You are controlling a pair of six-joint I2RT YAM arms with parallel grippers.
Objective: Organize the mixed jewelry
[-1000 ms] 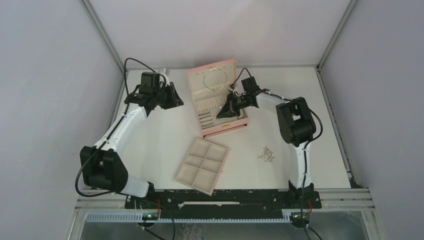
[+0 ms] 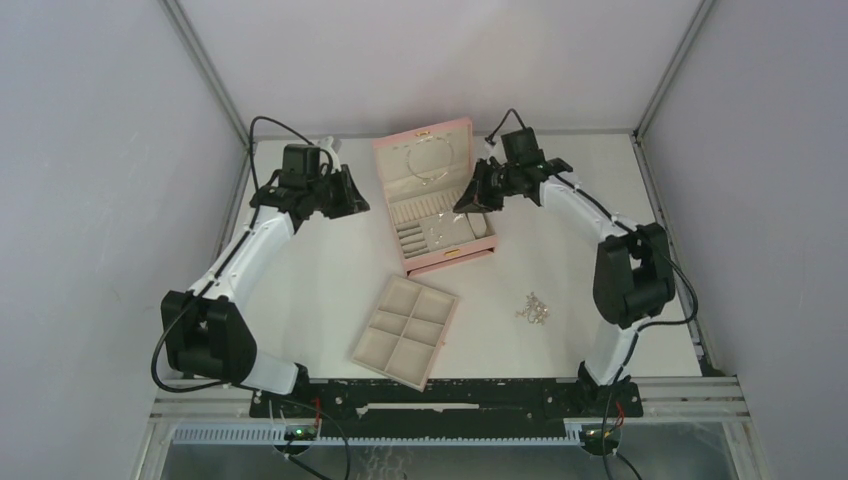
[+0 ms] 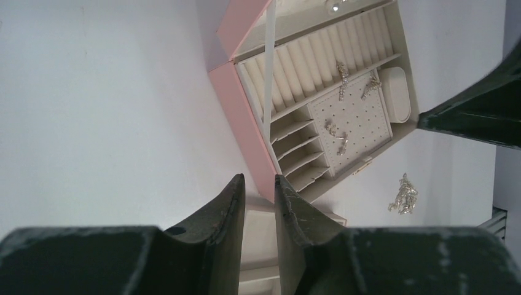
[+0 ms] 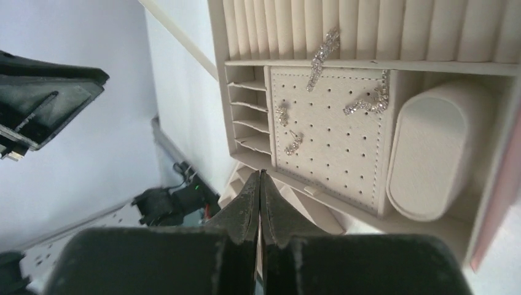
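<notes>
An open pink jewelry box [image 2: 450, 256] stands at the back, a necklace [image 2: 430, 158] hanging inside its lid. On its dotted pad [image 4: 325, 147] lie small sparkling pieces [image 4: 293, 143], and a beaded strand [image 4: 372, 106] rests by the pad's right side. Another strand [image 4: 324, 56] reaches from the ring rolls onto the pad. A small pile of jewelry [image 2: 534, 308] lies on the table at the front right. My right gripper is above the box, tips together and nothing showing between them. Left of the box, my left gripper stands open and empty.
An empty beige divided tray [image 2: 407, 312] lies in front of the box. In the box are a rounded cushion [image 4: 424, 153] at the right and small slots [image 3: 301, 150] at the left. The table's left side looks clear.
My right gripper has moved back and to the right from over the pad, its arm swinging outward. The left arm, tray and jewelry pile look unmoved.
</notes>
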